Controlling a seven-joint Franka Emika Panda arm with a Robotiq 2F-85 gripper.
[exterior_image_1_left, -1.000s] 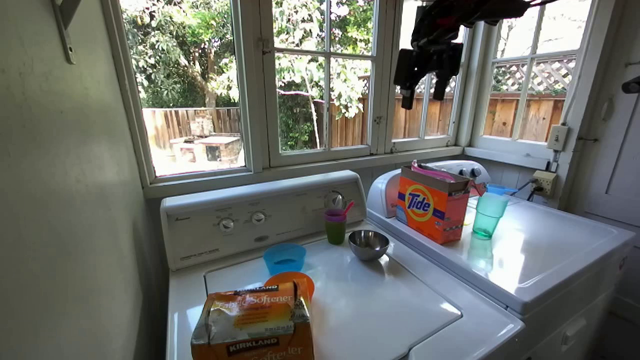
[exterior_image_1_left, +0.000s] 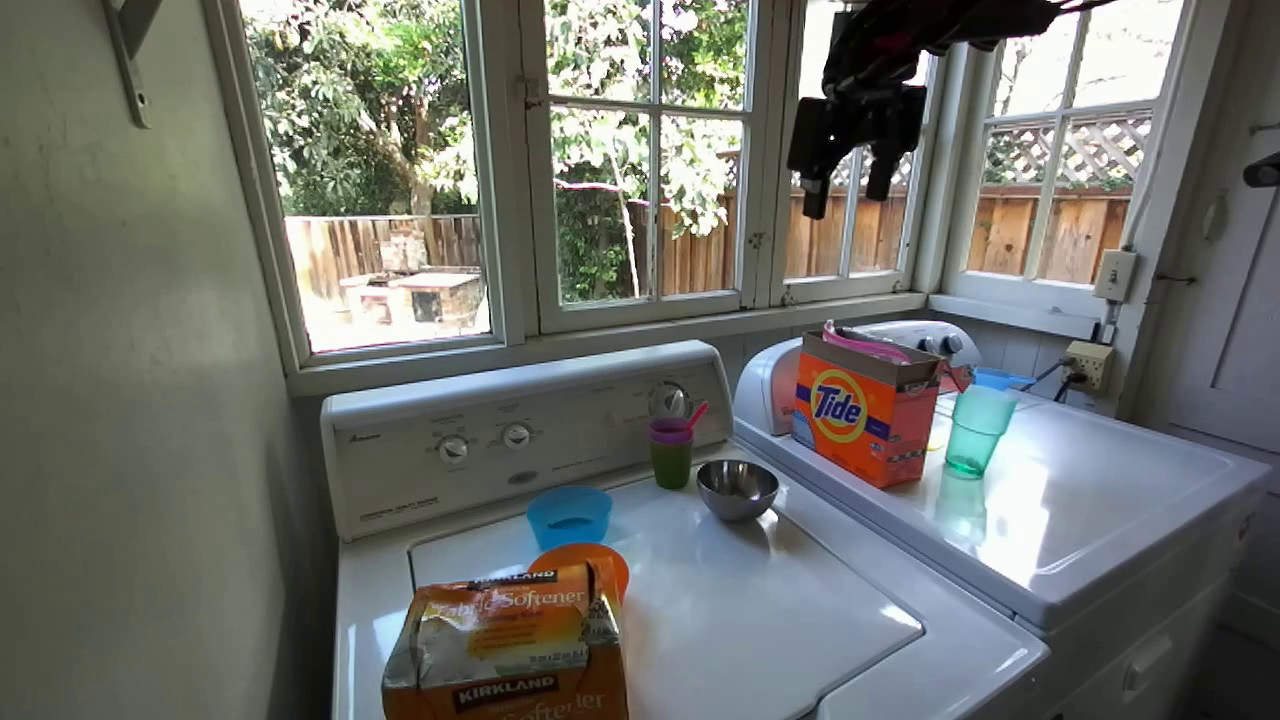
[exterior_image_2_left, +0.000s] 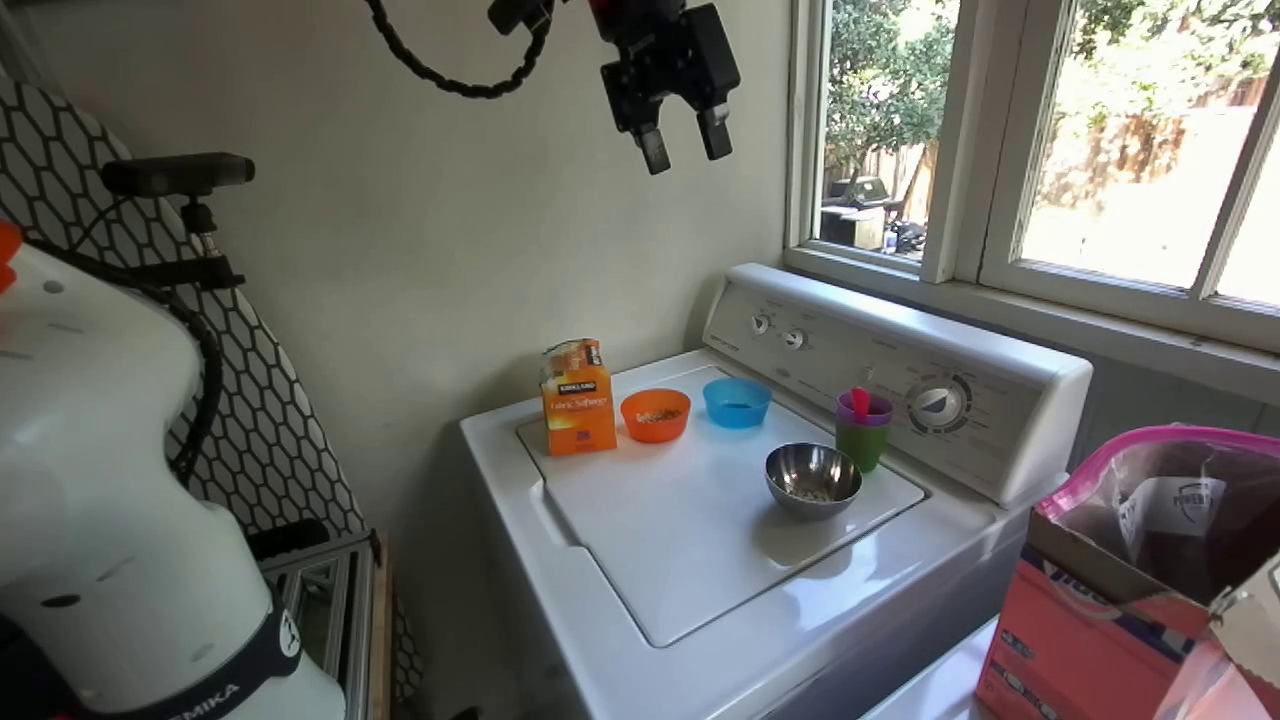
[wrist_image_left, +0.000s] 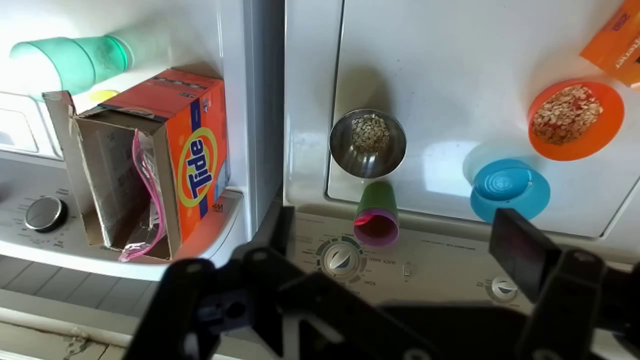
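High above the washer, my gripper (exterior_image_2_left: 685, 150) stands open and empty, its two fingers well apart in the wrist view. Below it, a steel bowl (wrist_image_left: 367, 143) with some oats in it sits on the white lid. An orange bowl (wrist_image_left: 576, 120) also contains oats. Beside that one, the blue bowl (wrist_image_left: 510, 189) shows no oats. A green cup with a purple rim (wrist_image_left: 376, 213) stands upright by the control panel, and a pink-red utensil (exterior_image_2_left: 860, 402) sticks out of it.
An orange Kirkland fabric softener box (exterior_image_2_left: 579, 400) stands near the orange bowl. On the neighbouring machine are an open Tide box (exterior_image_1_left: 867, 408) and a clear green cup (exterior_image_1_left: 980, 430). The washer's control panel (exterior_image_1_left: 528, 438) rises behind the bowls. Much of the lid's front is clear.
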